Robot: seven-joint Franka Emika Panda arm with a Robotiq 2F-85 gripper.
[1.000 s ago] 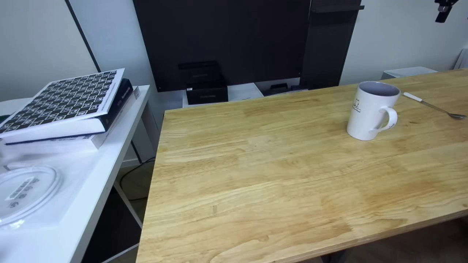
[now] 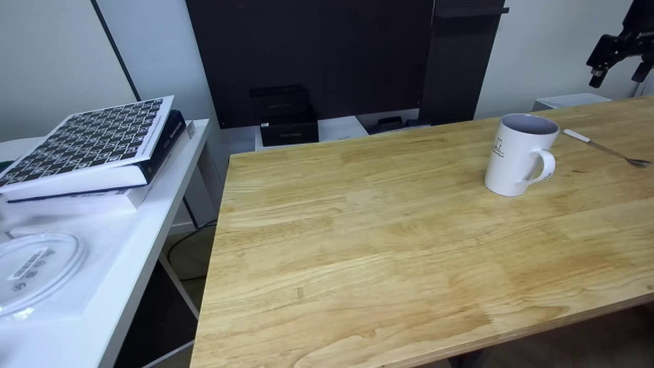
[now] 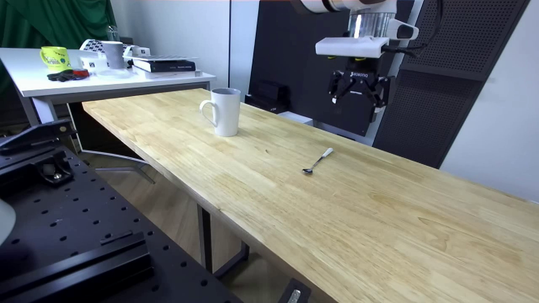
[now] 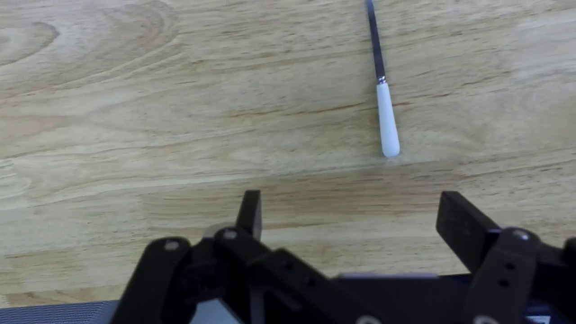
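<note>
A spoon with a white handle (image 4: 387, 121) and a thin metal shaft lies flat on the wooden table; its bowl (image 3: 307, 171) shows in exterior view 2 but is cut off in the wrist view. Standing upright on the same table is a tall white mug (image 2: 518, 156) with a grey inside, its handle turned away from the spoon in exterior view 2. My gripper (image 3: 355, 103) hangs in the air above the table's far side, open and empty. In the wrist view the handle's end lies just ahead of the gap between the fingertips.
The wooden table (image 2: 343, 270) is clear around the spoon and mug. A white side table (image 3: 121, 88) beyond its far end bears books, cups and other items. A black perforated bench (image 3: 101, 227) stands along the near side in exterior view 2.
In exterior view 1 my gripper has come lower and a little to the left, with more of it in sight. Spoon and mug stay where they were.
</note>
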